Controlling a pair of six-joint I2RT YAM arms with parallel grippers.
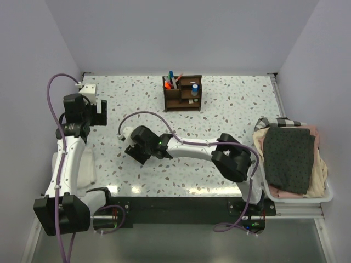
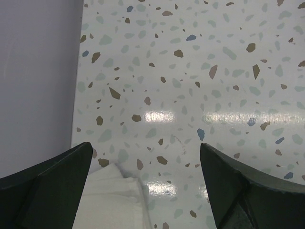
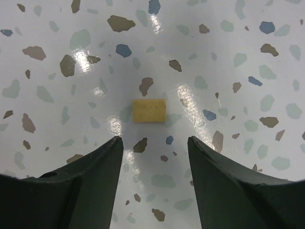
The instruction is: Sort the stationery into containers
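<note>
A small yellow block [image 3: 149, 110] lies flat on the speckled table, just beyond the open fingertips of my right gripper; in the top view that arm reaches over the left-centre. My left gripper hangs open at the table's left side over bare surface and the corner of a white cloth. A dark wooden organizer [image 1: 182, 104] at the back holds pens, an orange item and a blue cylinder [image 1: 194, 89].
A white cloth [image 1: 85, 172] lies at the left edge. A bin [image 1: 296, 200] of folded cloths [image 1: 287, 159] stands at the right. The back right of the table is clear.
</note>
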